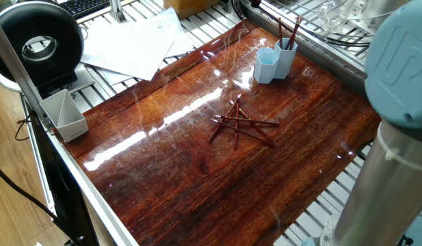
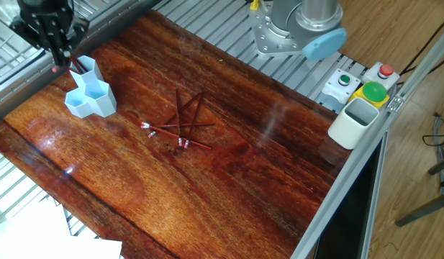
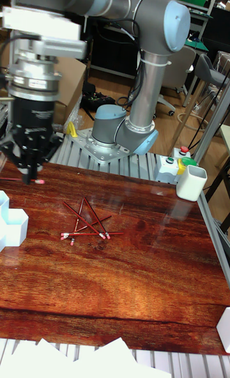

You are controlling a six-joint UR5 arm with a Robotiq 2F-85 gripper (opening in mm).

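Note:
Several dark red pencils (image 1: 239, 125) lie crossed in a loose pile on the brown wooden board, their pale pink and white ends showing in exterior view 2. A light blue holder (image 2: 91, 97) of joined hexagonal cups stands near the board's edge, with pencils (image 1: 290, 34) upright in one cup. My gripper (image 3: 29, 172) hangs above the board close to that holder, its fingers together. A thin dark red pencil (image 3: 39, 182) lies crosswise at its fingertips, pink end outward; it appears gripped. In exterior view 1 the gripper is out of frame.
A white container (image 2: 353, 124) stands by the button boxes (image 2: 340, 84) at one board edge. A pale open box (image 1: 65, 117) sits at another edge. Papers (image 1: 128, 48) lie beside the board. Wide stretches of the board (image 1: 163, 178) are bare.

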